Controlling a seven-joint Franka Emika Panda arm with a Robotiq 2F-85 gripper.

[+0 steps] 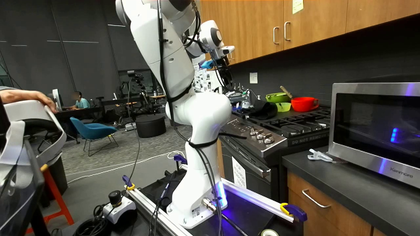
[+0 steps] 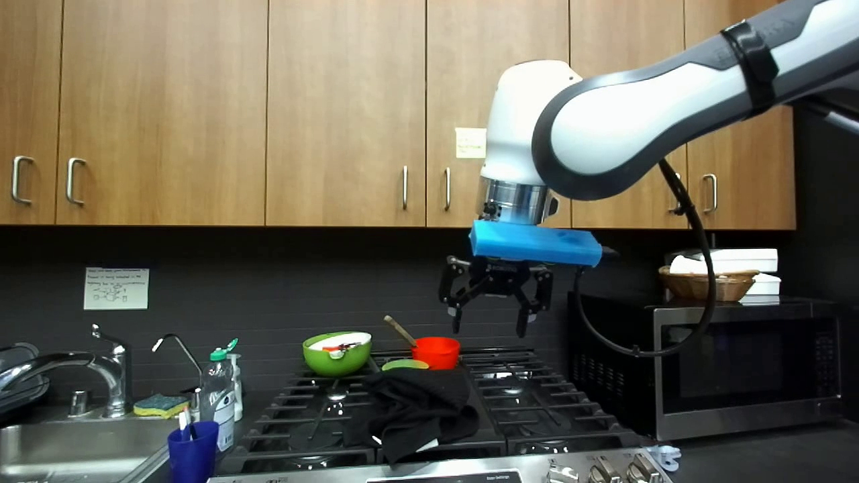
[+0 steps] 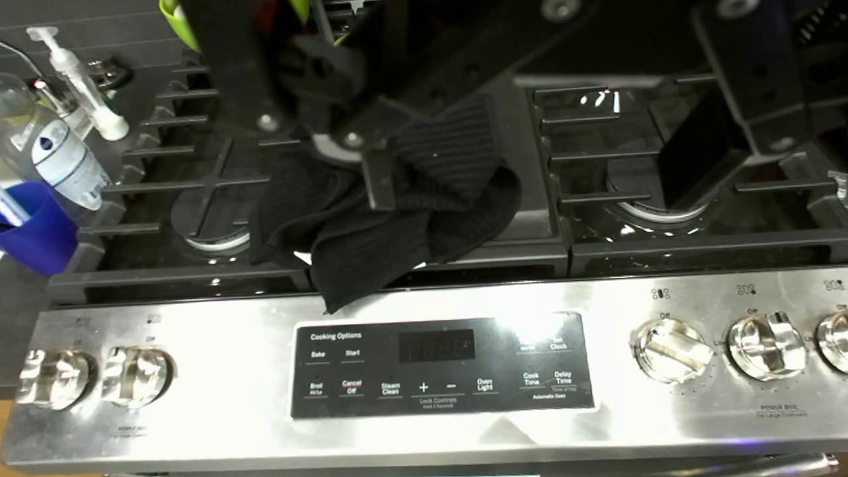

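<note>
High over the stove, my gripper hangs open with empty space between its fingers. In the wrist view its dark fingers frame part of the cooktop. Below lies a crumpled black cloth, spread over the stove's middle and hanging a corner onto the front panel. Behind the cloth stand a green bowl with something white and red in it, a red pot and a smaller light-green dish. A wooden handle rises by the pot. No contact shows between the gripper and any of these.
Left of the stove are a blue cup, a soap bottle and the sink. A microwave bounds the right, with a basket on top. Cabinets overhang the back. The right burners are clear.
</note>
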